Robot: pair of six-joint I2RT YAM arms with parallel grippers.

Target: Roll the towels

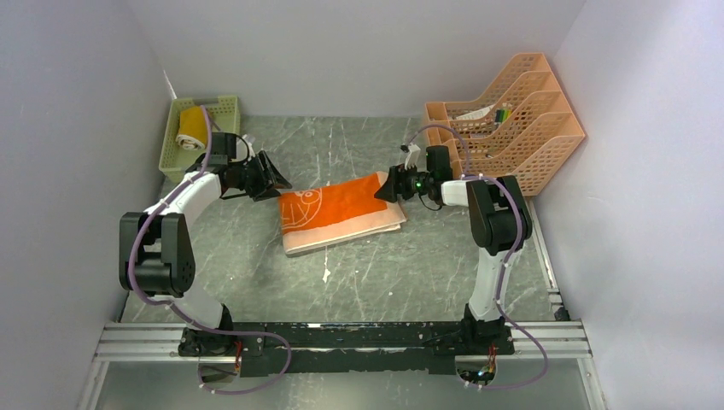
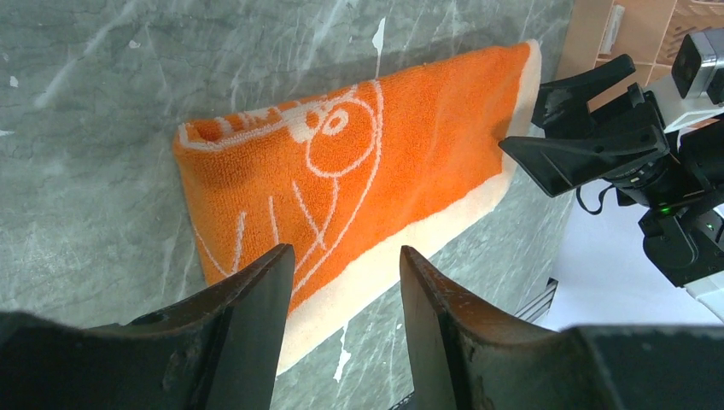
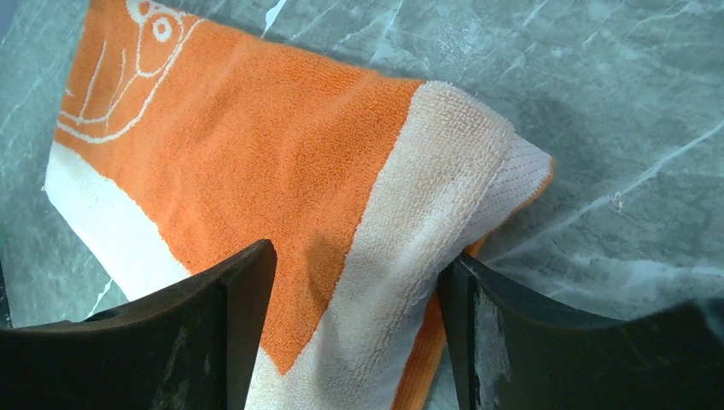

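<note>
An orange towel (image 1: 333, 209) with cream border and white pattern lies folded on the grey marbled table. My left gripper (image 1: 273, 186) is open above the towel's left end, with nothing between its fingers in the left wrist view. My right gripper (image 1: 393, 184) stands open at the right end; in the right wrist view its fingertips are low over the cream edge (image 3: 427, 162), one tucked against the bunched, raised fold.
A green basket (image 1: 171, 149) with a rolled yellow towel (image 1: 193, 128) stands at the back left. A peach tiered rack (image 1: 525, 128) with small items fills the back right. The table in front of the towel is clear.
</note>
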